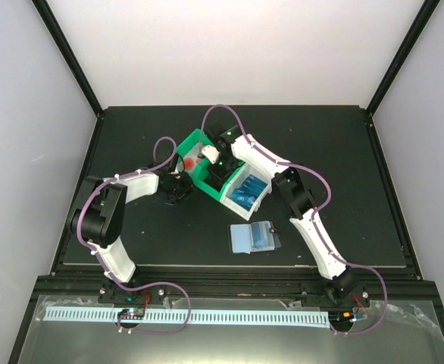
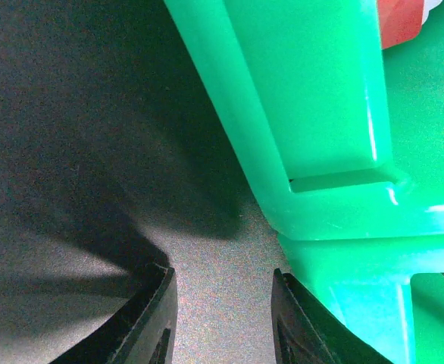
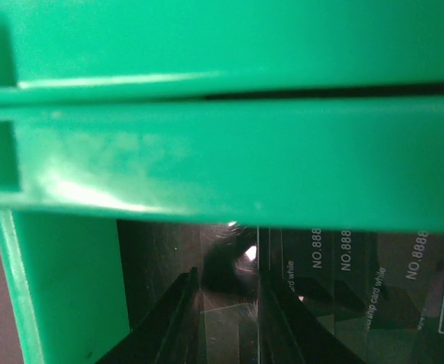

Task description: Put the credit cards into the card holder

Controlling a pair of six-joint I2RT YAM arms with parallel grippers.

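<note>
In the top view, a green tray (image 1: 188, 140) holds red cards and, in another compartment, dark cards (image 3: 351, 296). A white bin with blue cards (image 1: 246, 191) adjoins it. A clear card holder with blue inside (image 1: 254, 238) lies below. My left gripper is part open beside the tray's outer wall, nothing visible between its fingers. My right gripper is part open over the dark cards inside the tray, near its green inner wall; no held card is distinguishable.
The black table (image 1: 343, 167) is clear at the right and around the card holder. Frame rails border it, and purple cables loop over both arms.
</note>
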